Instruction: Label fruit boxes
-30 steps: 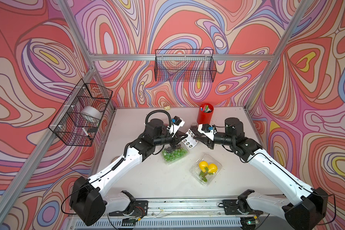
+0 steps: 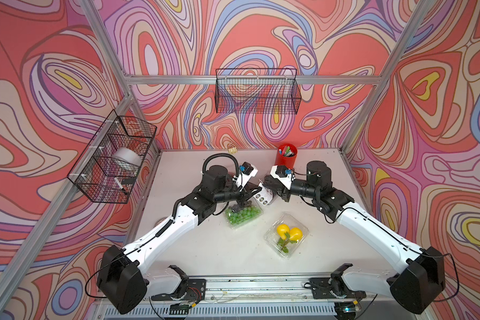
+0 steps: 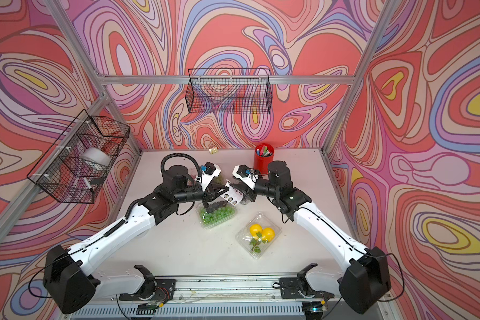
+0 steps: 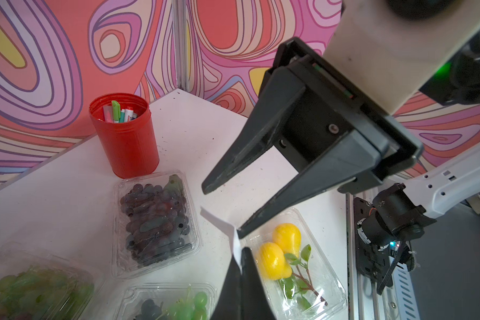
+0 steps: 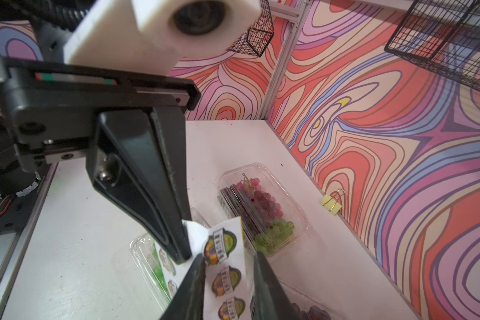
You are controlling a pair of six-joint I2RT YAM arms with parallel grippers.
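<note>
A white sheet [image 5: 226, 282] printed with round fruit labels hangs above the table, its near corner pinched in my shut left gripper. My right gripper is open; in the left wrist view its two fingertips stand apart near the sheet's edge, and in the right wrist view the sheet shows between and beyond them. Clear fruit boxes lie below: dark grapes [image 4: 157, 221], green grapes [image 2: 243, 214], red and green grapes [image 5: 266, 205], and yellow fruit with leaves [image 2: 288, 234]. Whether the right fingers touch the sheet, I cannot tell.
A red cup of markers stands at the back right. Wire baskets hang on the back wall [image 2: 257, 93] and left side [image 2: 114, 160]. A yellow binder clip [image 5: 331, 204] sits at the rear table edge. The table's front left and far right are clear.
My right gripper has shifted left and toward the back, closer to the label sheet and my left gripper. The left arm and the boxes have stayed put.
</note>
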